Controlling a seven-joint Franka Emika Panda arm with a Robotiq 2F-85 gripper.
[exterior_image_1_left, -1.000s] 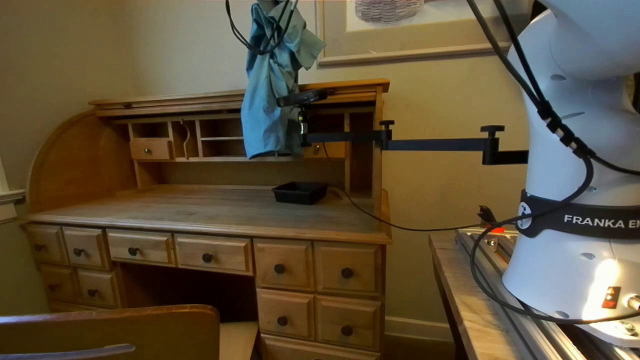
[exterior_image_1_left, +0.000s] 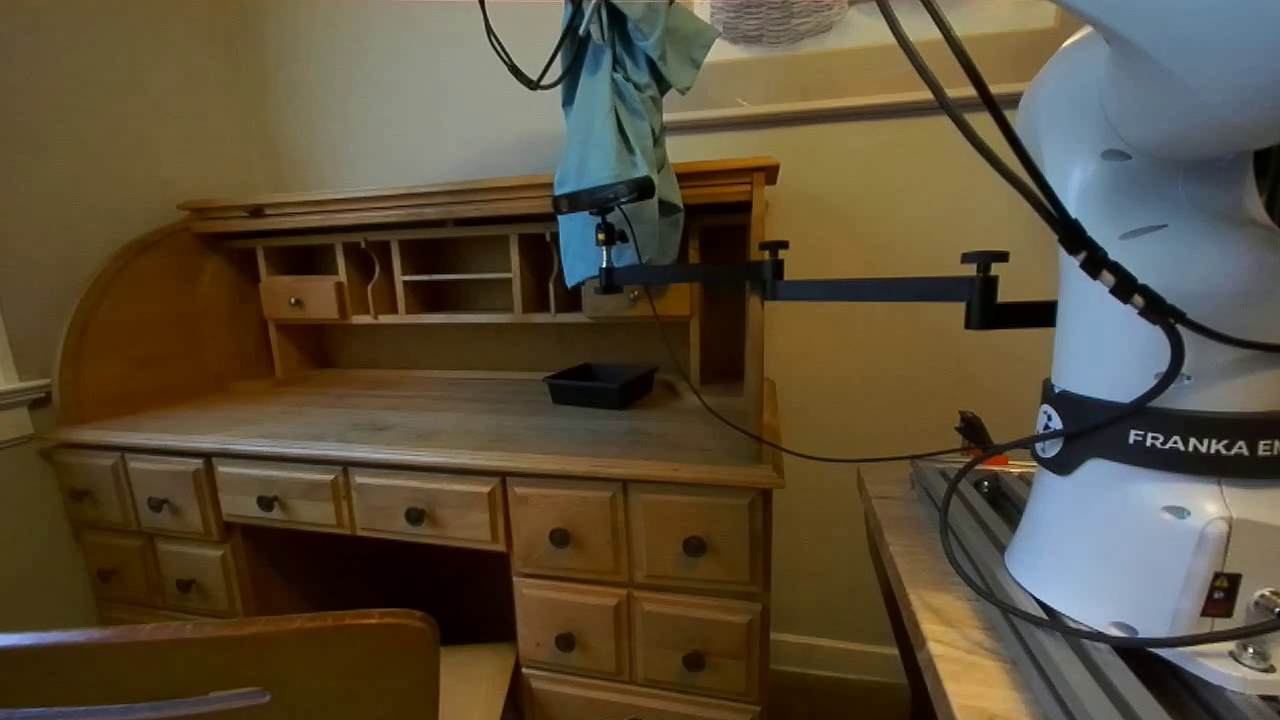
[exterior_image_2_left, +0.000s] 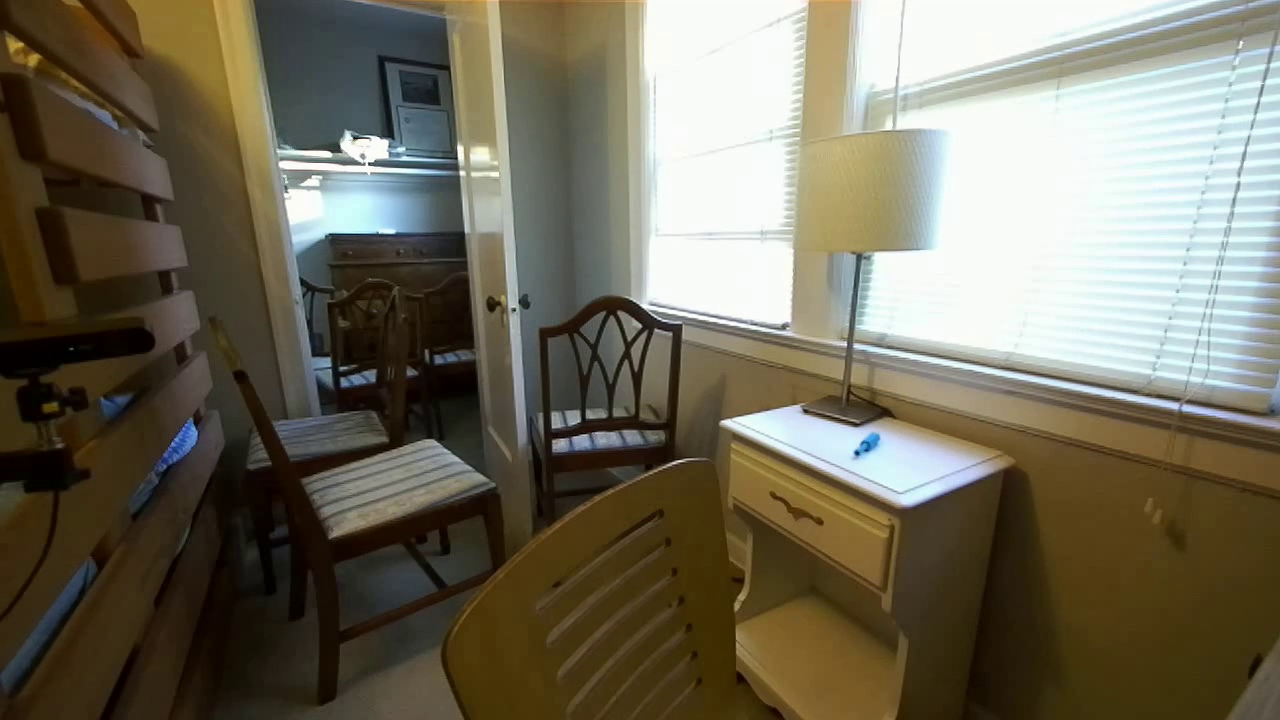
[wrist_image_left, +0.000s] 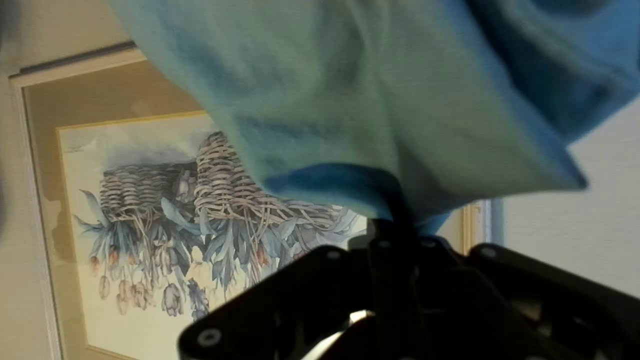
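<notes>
A blue-green cloth (exterior_image_1_left: 624, 132) hangs in long folds high in front of the roll-top desk in the first exterior view, its lower end level with the desk's cubbyholes. In the wrist view the cloth (wrist_image_left: 336, 102) fills the upper part and narrows down to my gripper, which is shut on it. The dark fingers meet at the gathered edge of the fabric. My gripper lies above the top edge of the first exterior view, so only cables and the cloth show there.
A camera on a black bracket arm (exterior_image_1_left: 876, 289) crosses beside the cloth's lower end. A black tray (exterior_image_1_left: 600, 385) sits on the otherwise clear desktop (exterior_image_1_left: 360, 414). A wooden chair (exterior_image_1_left: 228, 660) stands in front. The white nightstand (exterior_image_2_left: 864, 450) holds a lamp (exterior_image_2_left: 873, 192) and a small blue object (exterior_image_2_left: 866, 444).
Over the last second the hanging cloth has moved to the right and slightly up in the first exterior view. It now overlaps the bracket camera. Desk and tray are unchanged.
</notes>
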